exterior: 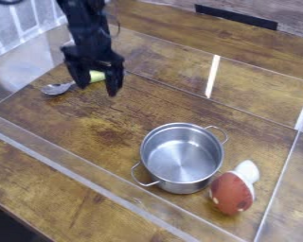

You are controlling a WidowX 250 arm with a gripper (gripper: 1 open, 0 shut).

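My gripper (95, 81), black and open, is lowered over a spoon with a pale yellow-green handle (98, 74), its fingers pointing down around the handle and partly hiding it. The spoon's silver head (56, 88) lies to the left on the wooden table. Whether the fingers touch the handle or the table I cannot tell.
A steel pot (180, 151) with two side handles stands at the lower right, beside a red and white object (231, 192). A thin white stick (214, 73) is at the upper right. The table's middle is clear. Clear edges run along the left and right.
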